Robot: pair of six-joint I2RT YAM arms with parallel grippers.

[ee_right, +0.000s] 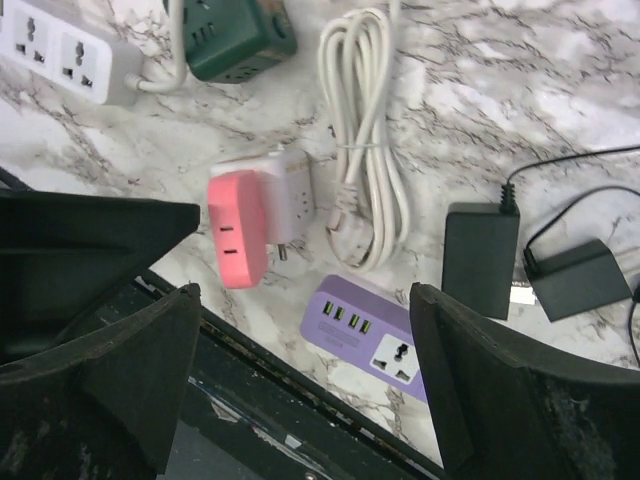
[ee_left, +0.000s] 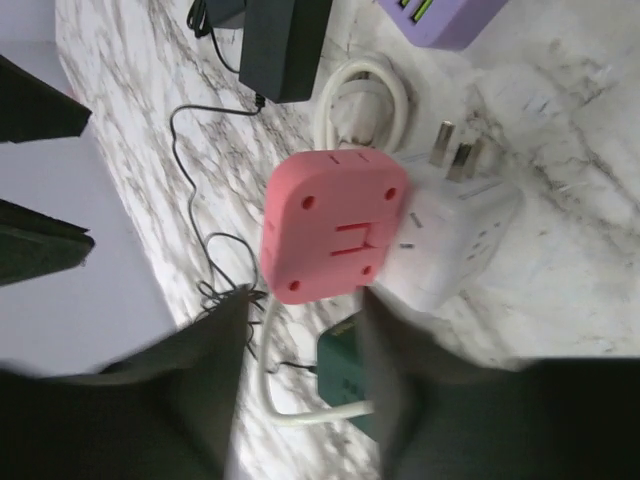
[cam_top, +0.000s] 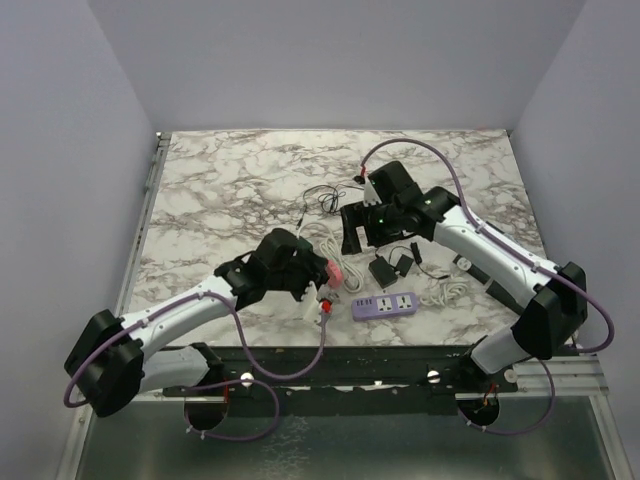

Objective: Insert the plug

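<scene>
The pink plug block stands pressed against the white adapter, with no clear gap between them in the left wrist view; whether its pins are fully in is hidden. Metal prongs stick out of the adapter. In the right wrist view the pink block and white adapter sit side by side on the marble. My left gripper is open, its blurred fingers just short of the block, nothing between them. My right gripper is open and empty, raised away from the pair.
A purple power strip lies right of the pair. Black adapters, a coiled white cable, a green cube and a white strip lie close by. Marble at the back left is clear.
</scene>
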